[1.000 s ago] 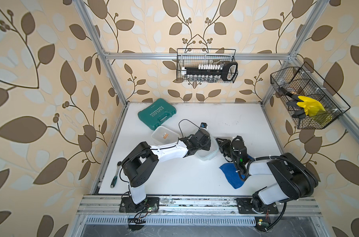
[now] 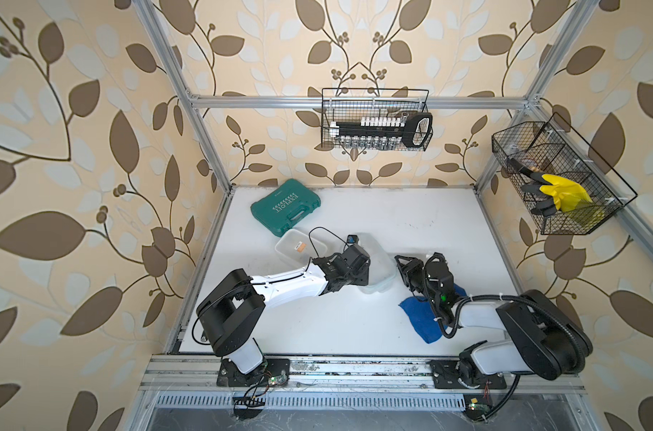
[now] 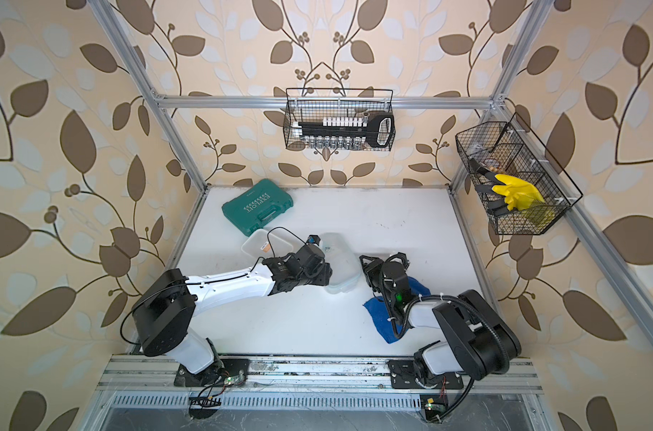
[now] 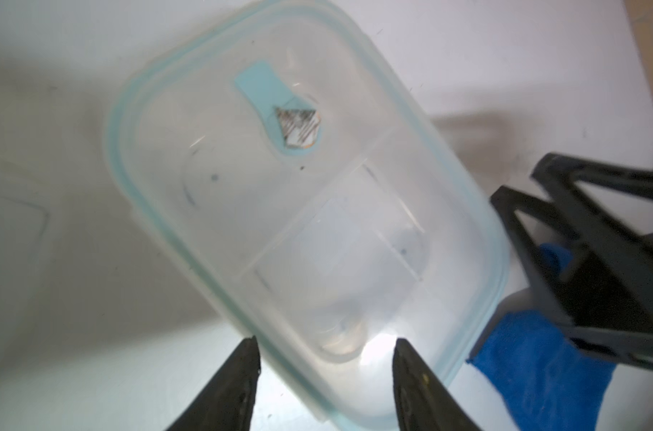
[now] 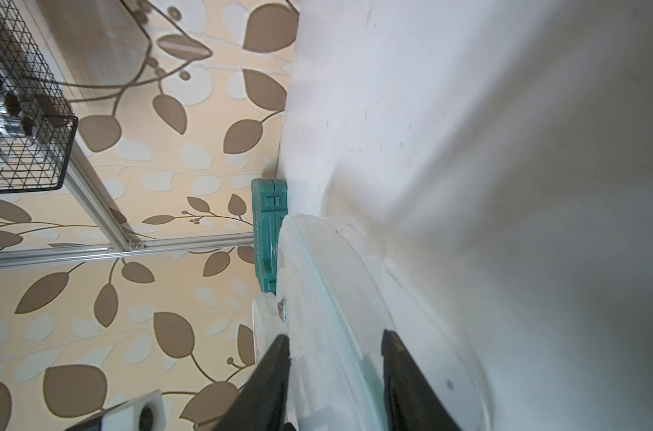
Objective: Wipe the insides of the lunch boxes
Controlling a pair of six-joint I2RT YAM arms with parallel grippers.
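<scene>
A clear lunch box with a pale blue rim stands in mid-table between both grippers. Inside its far end shows a small dark-and-white patch. My left gripper is open above the near-left rim, its fingers well apart and holding nothing. At the box's right side my right gripper is open too, with the rim passing between its spread fingers; contact cannot be told. A second clear box with an orange mark sits to the left. The blue cloth lies on the table, partly beneath the right arm.
A green case lies at the back left. Wire baskets hang on the back wall and right side, the latter with yellow gloves. The back right of the table is bare.
My left gripper has drawn leftwards from the box, its arm now covering the screwdriver at the left edge. The right gripper stays beside the box, while its upper arm has swung outward.
</scene>
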